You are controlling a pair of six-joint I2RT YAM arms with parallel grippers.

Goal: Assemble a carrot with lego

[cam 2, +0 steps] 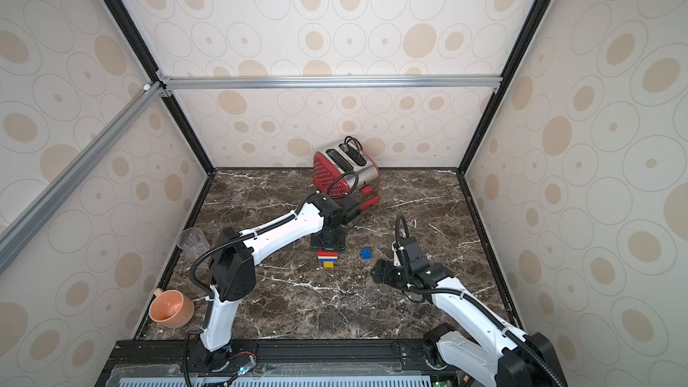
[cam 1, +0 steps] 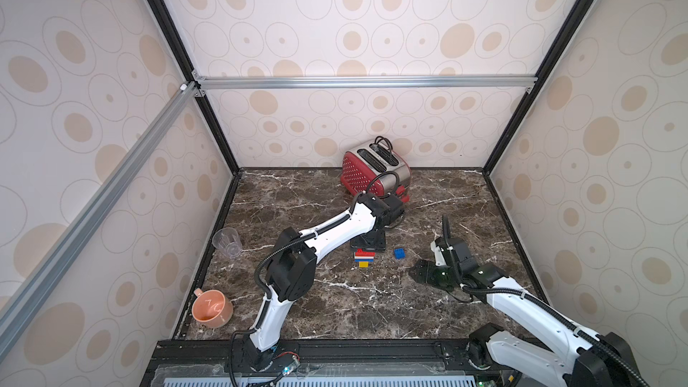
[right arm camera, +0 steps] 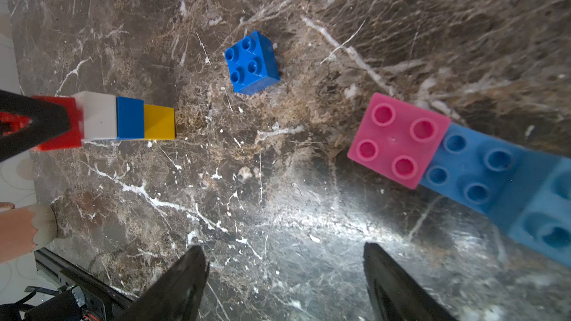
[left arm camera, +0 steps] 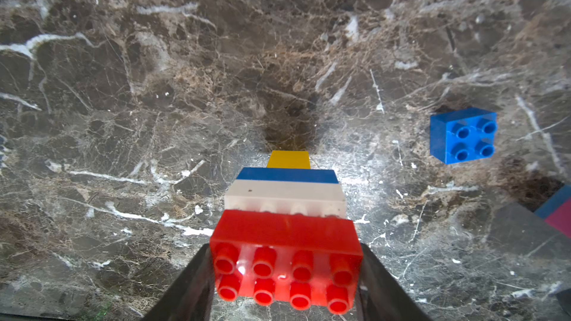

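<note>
A brick stack of red, white, blue and yellow layers shows in the left wrist view, its red brick (left arm camera: 285,237) at the top and its yellow brick (left arm camera: 289,159) lowest. My left gripper is shut on that red brick, one finger on each side. Whether the yellow end touches the table cannot be told. Alone on the table, studs up, sits a small blue brick (right arm camera: 252,62). My right gripper is open and empty over bare table. Beyond it lie a pink brick (right arm camera: 398,140) and blue bricks (right arm camera: 473,166), joined in a row cut off by the frame.
Behind the left arm stands a red toaster (cam 1: 376,168) against the back wall. An orange mug (cam 1: 212,308) and a clear cup (cam 1: 228,242) occupy the left side. Open table lies in front of the stack and at the back right.
</note>
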